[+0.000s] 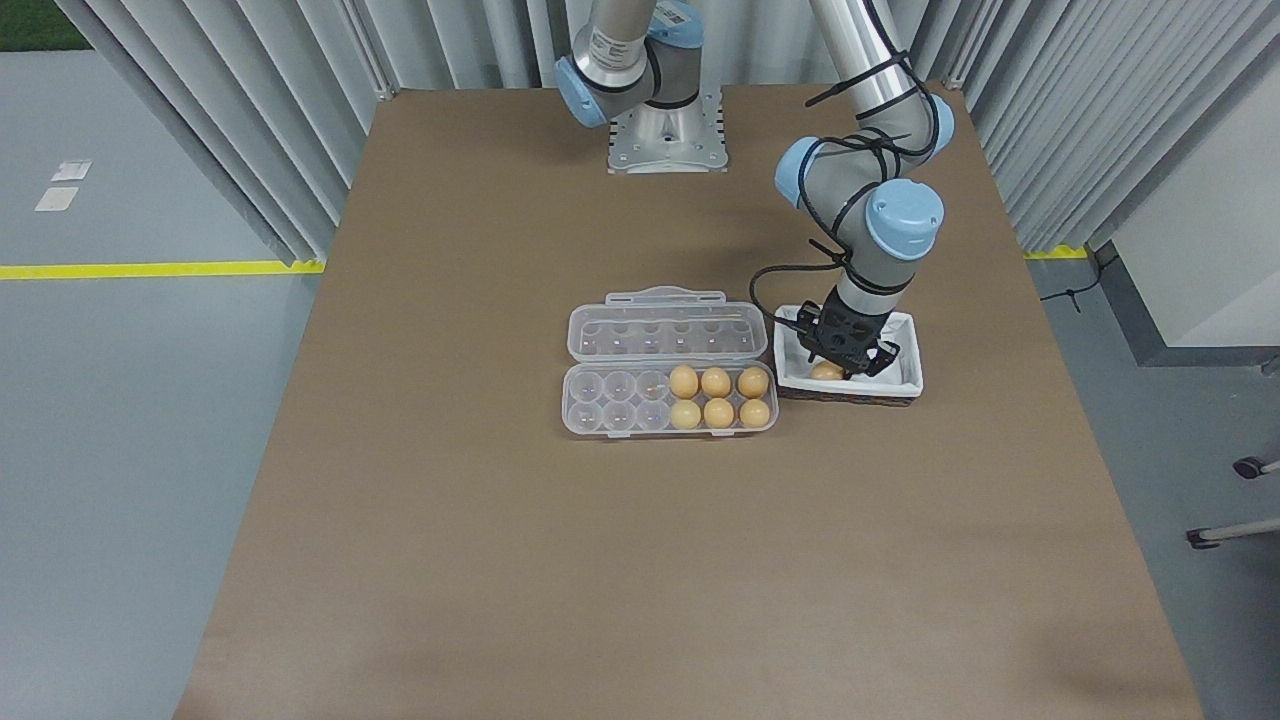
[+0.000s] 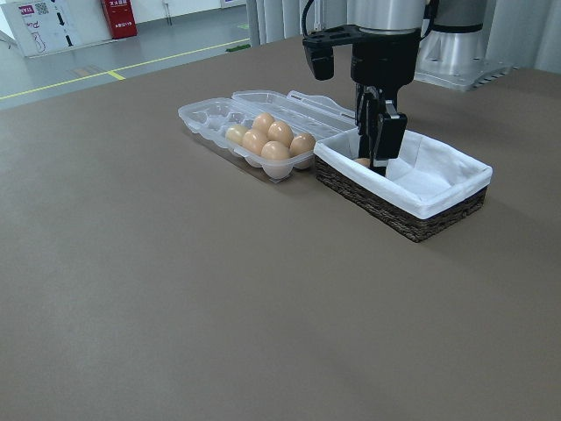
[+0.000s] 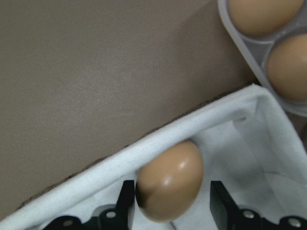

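Note:
My gripper is down inside a white-lined wicker basket (image 1: 894,378), open, its black fingers on either side of a brown egg (image 3: 170,179); the left finger is close to the egg, the right one apart. The egg lies against the basket's near wall, as seen in the wrist view; the front view shows part of it (image 1: 825,371). Left of the basket, a clear plastic carton (image 1: 588,418) with its lid (image 1: 666,336) open holds several eggs (image 1: 717,413) in its right half; the left half's cups are empty.
The base of my own arm (image 1: 666,150) stands at the back of the brown table (image 1: 504,540). The table's front and left are clear. The carton sits right beside the basket.

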